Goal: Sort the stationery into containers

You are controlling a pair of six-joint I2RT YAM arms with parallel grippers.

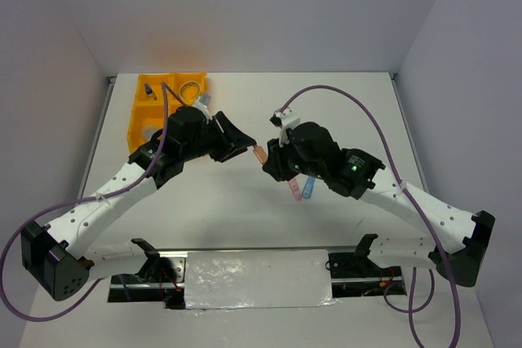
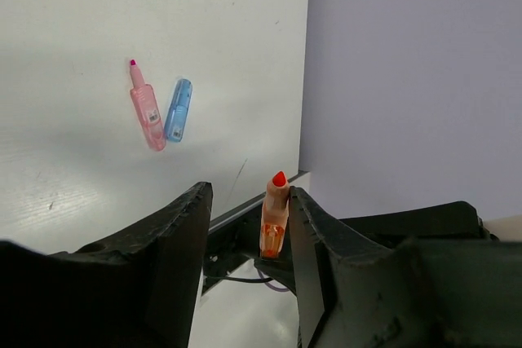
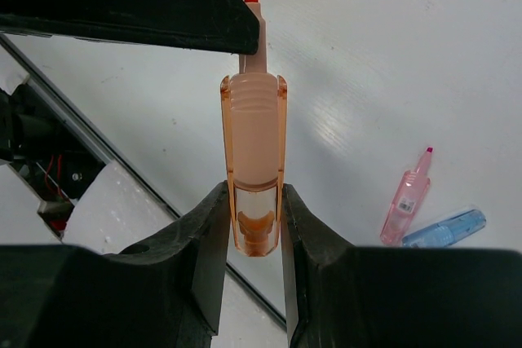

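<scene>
An orange marker [image 3: 254, 132] with a red tip is held by its lower end in my right gripper, which is shut on it. My left gripper stands open, fingers well apart. In the left wrist view the marker appears right against one left finger [image 2: 314, 230]; the other finger [image 2: 186, 222] is clear of it. A pink marker [image 2: 148, 113] and a blue marker [image 2: 179, 110] lie side by side on the table. The yellow divided container [image 1: 170, 79] sits at the back left, partly hidden by the left arm.
Inside the container are a tape roll [image 1: 189, 90] and a dark small bottle-like item [image 1: 149, 91]. A greyish item [image 1: 205, 99] shows at its right edge. The table's back right is free, and walls rise behind and at both sides.
</scene>
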